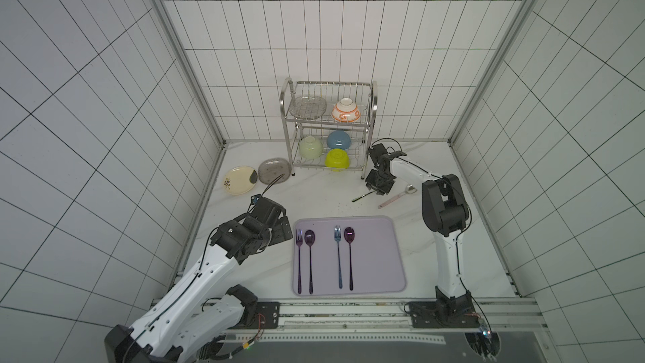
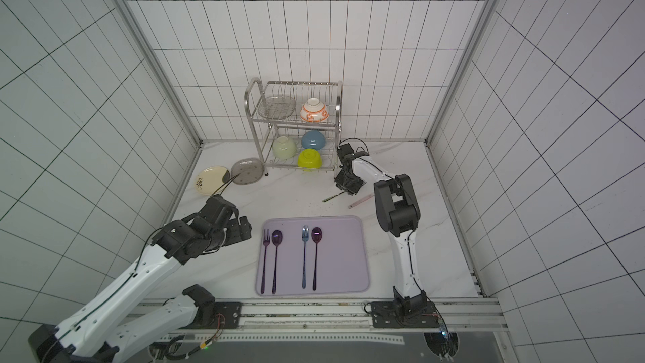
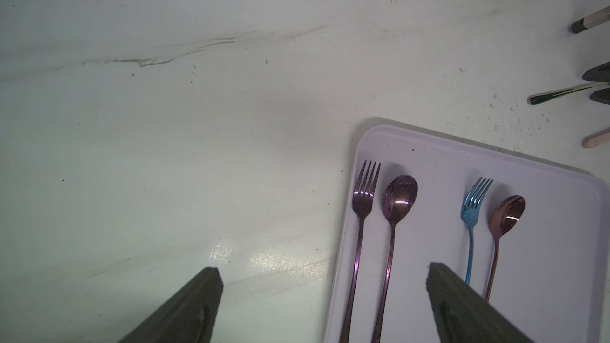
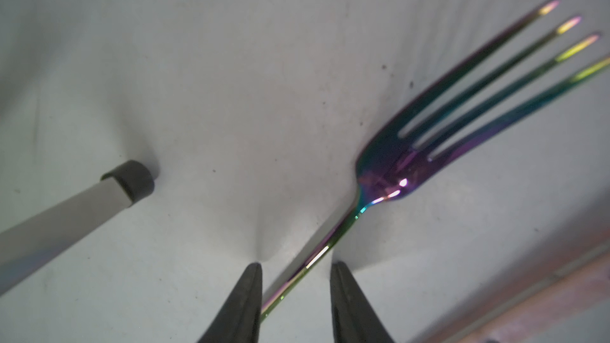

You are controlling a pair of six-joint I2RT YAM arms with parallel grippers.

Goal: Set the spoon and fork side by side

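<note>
A rainbow-coloured fork (image 4: pixel 387 171) lies on the counter, its handle (image 3: pixel 552 95) reaching toward the tray. Around that handle stands my right gripper, part open, one finger on each side and a gap left beside the metal. Close by lies a pink-handled spoon (image 1: pixel 396 199), roughly parallel to the fork; in the right wrist view only a blurred pink strip of it (image 4: pixel 552 298) shows. My left gripper is open and empty, over the counter at the tray's left edge.
The lilac tray (image 1: pixel 373 255) holds a purple fork (image 1: pixel 299 255) and spoon (image 1: pixel 310 255), then a blue fork (image 1: pixel 338 248) beside a purple-headed spoon (image 1: pixel 349 236). A dish rack (image 1: pixel 329 123) with bowls stands behind; its foot (image 4: pixel 130 181) is near my right gripper. Plates (image 1: pixel 240 180) lie back left.
</note>
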